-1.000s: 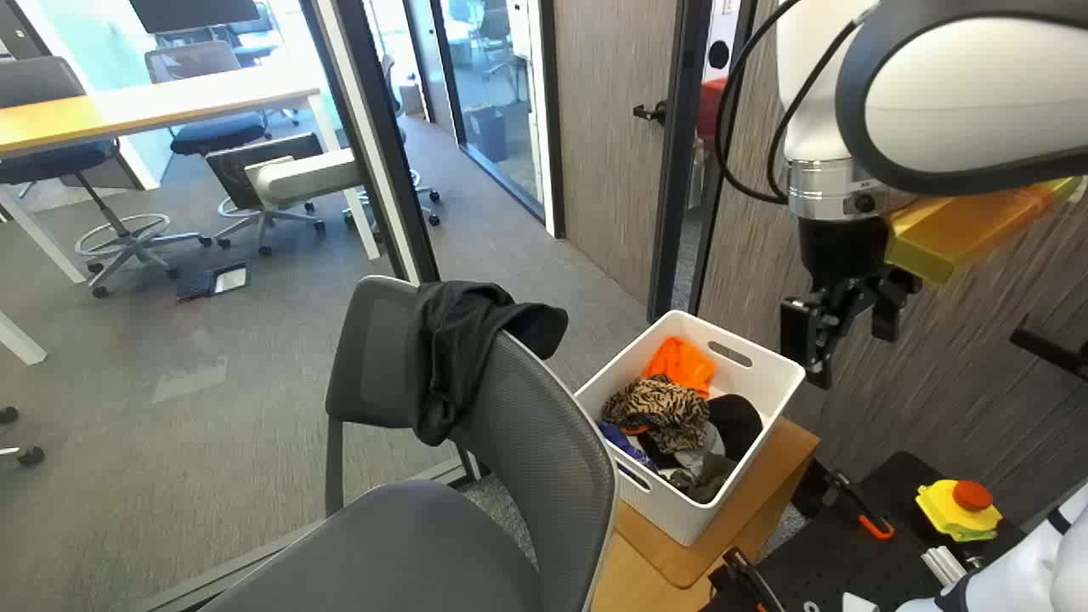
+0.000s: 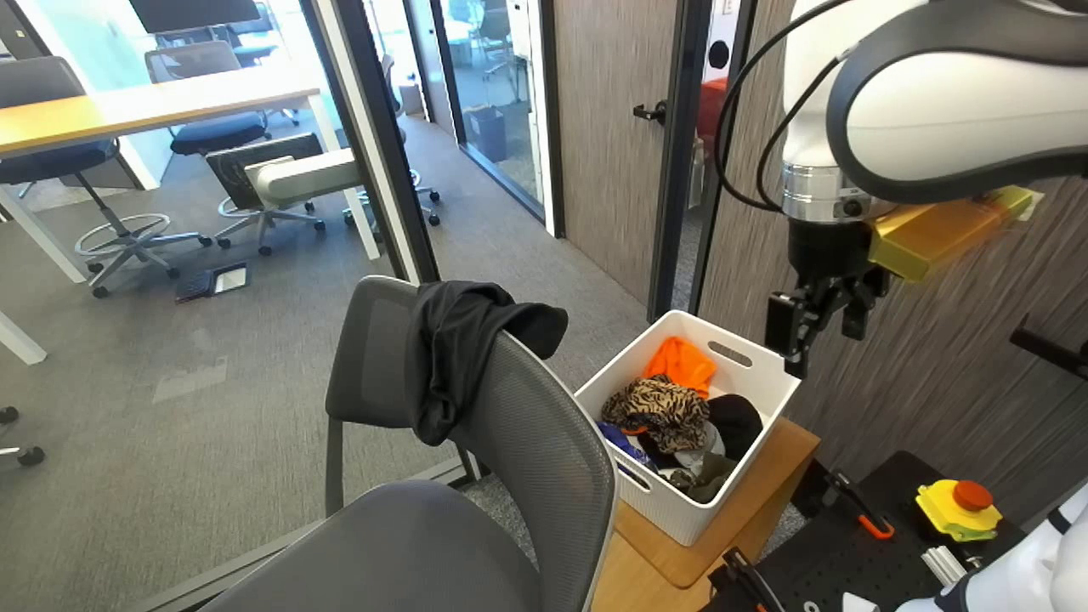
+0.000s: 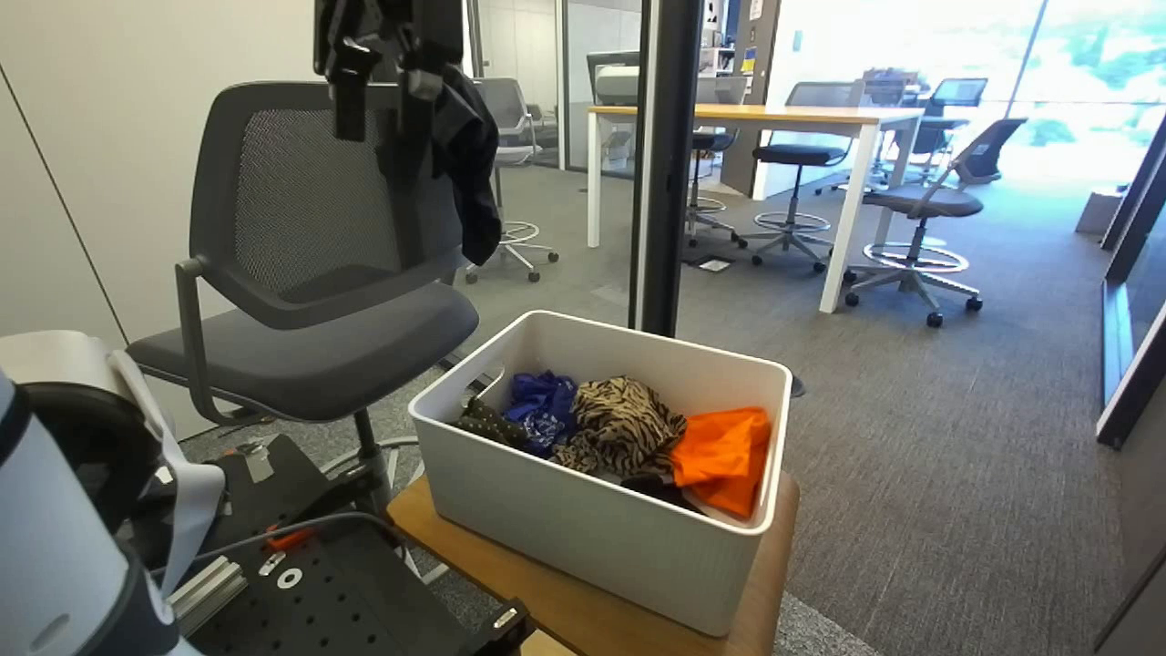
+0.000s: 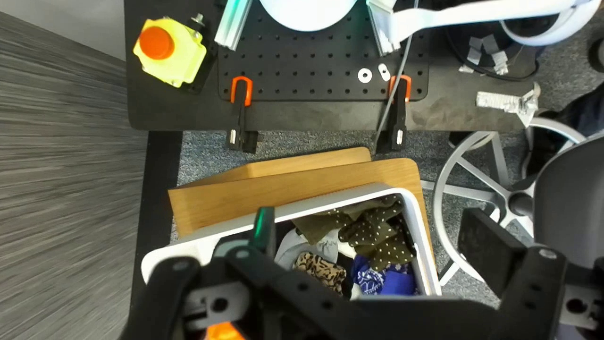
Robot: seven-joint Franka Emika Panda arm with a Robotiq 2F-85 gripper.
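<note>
My gripper hangs in the air above and beside the white basket, its fingers apart and empty. In the wrist view, the open gripper has one finger over the basket and the other toward the chair side. Inside the basket lie an orange cloth, an animal-print cloth, a blue cloth and a dark green dotted cloth. Black and grey pieces are partly covered. A black garment drapes over the backrest of a grey chair.
The basket stands on a wooden stool. Beside it is a black perforated table with clamps and a yellow box with a red button. A wood-grain wall rises behind the gripper.
In exterior view 1, the arm and open gripper have shifted slightly left, toward the basket. Basket, cloths and chair look unmoved.
</note>
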